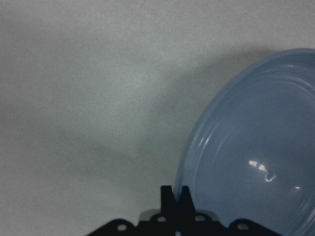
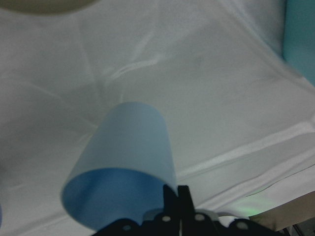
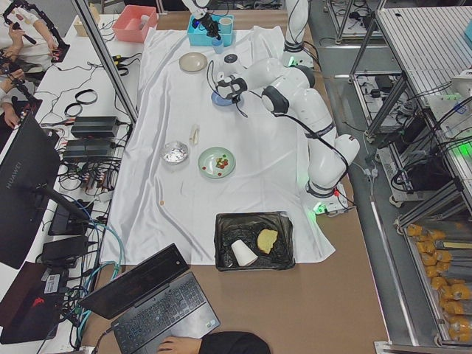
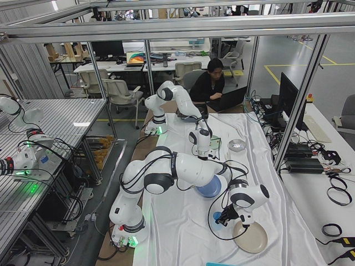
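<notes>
A blue plate (image 1: 251, 132) lies on the white cloth, also seen in the right camera view (image 4: 208, 188). My left gripper is shut on its near rim, as far as the wrist view shows. A pale blue cup (image 2: 123, 142) is tilted in the right wrist view, its mouth toward my right gripper, whose fingers are together at its rim. A beige plate (image 4: 250, 237) lies beside the cup.
A green plate (image 3: 209, 164) with small pieces, a foil bowl (image 3: 175, 153) and a black tray (image 3: 281, 251) with a white cup and yellow piece are on the table. A blue bin (image 3: 199, 33) stands at the far end.
</notes>
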